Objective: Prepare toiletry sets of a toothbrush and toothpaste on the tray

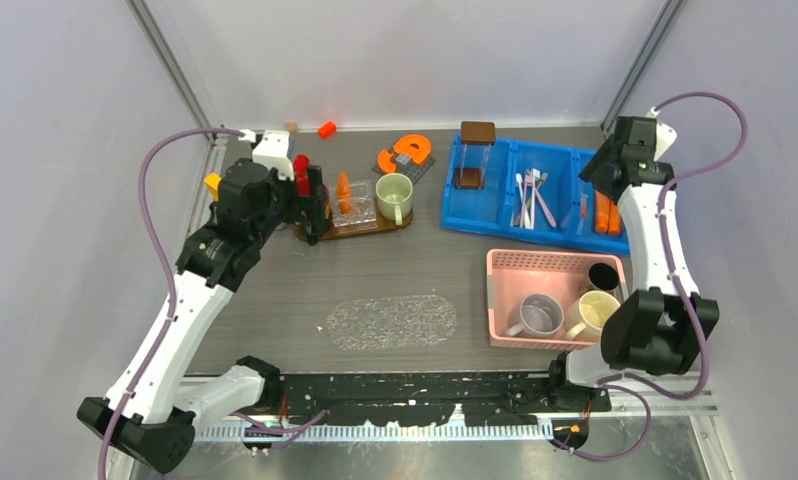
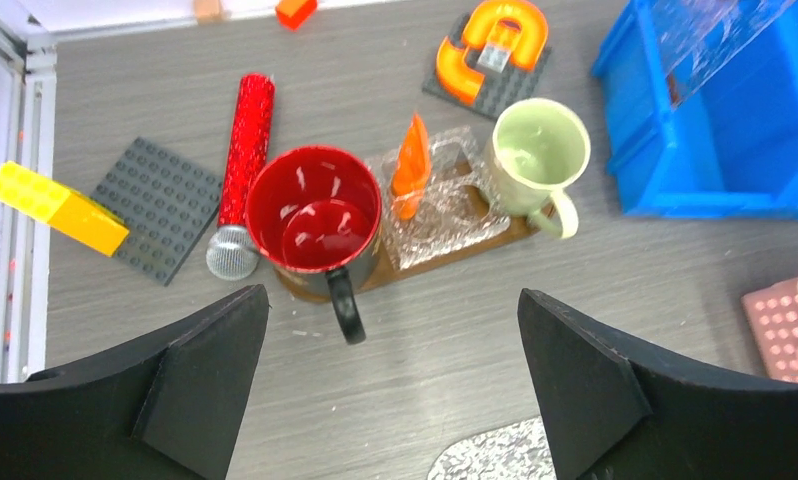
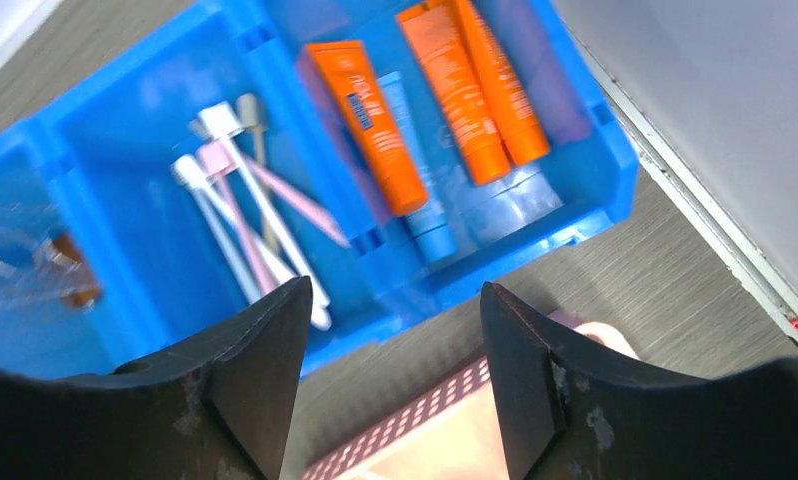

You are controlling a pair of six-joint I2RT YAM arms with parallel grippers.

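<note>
The blue tray (image 1: 465,210) stands at the back right, with toothbrushes (image 3: 275,230) in its middle compartment and orange toothpaste tubes (image 3: 375,130) beside a light-blue tube (image 3: 430,225) in another. My right gripper hangs over that tray, part open, nothing between its fingers. My left gripper is open and empty above the left side, near a red mug (image 2: 315,215), a green mug (image 2: 540,150) and a clear holder (image 2: 440,230) on a wooden board.
A pink basket (image 1: 515,265) holding several mugs stands at the front right. A yellow block (image 2: 55,200), red microphone (image 2: 245,150) and orange horseshoe pieces (image 1: 412,150) lie at the back left. The front middle is free, with a speckled patch.
</note>
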